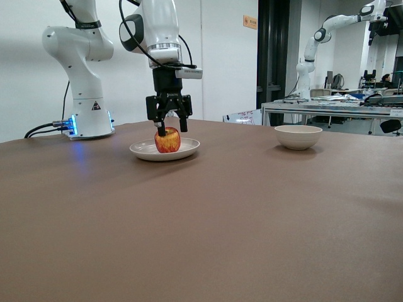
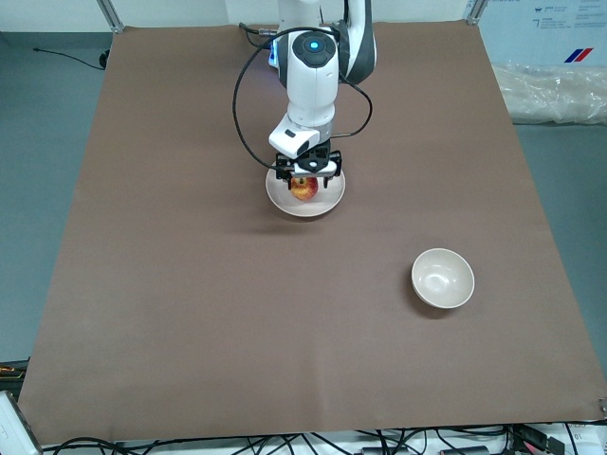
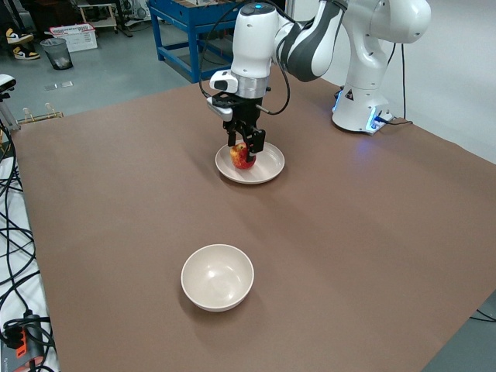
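A red-yellow apple (image 2: pixel 303 190) (image 1: pixel 167 141) (image 3: pixel 241 158) sits on a white plate (image 2: pixel 285 201) (image 1: pixel 140 149) (image 3: pixel 270 167). My black gripper (image 2: pixel 308 178) (image 1: pixel 172 125) (image 3: pixel 240 146) is low over it, open, its fingers on either side of the apple's upper part; whether they touch it cannot be told. A white bowl (image 2: pixel 443 279) (image 1: pixel 298 137) (image 3: pixel 217 277) stands empty on the table, apart from the plate.
The brown table (image 2: pixel 218 322) is mostly clear. My white arm's base (image 3: pixel 356 108) stands at the table's edge behind the plate. Cables and boxes lie along one edge, beyond the tabletop.
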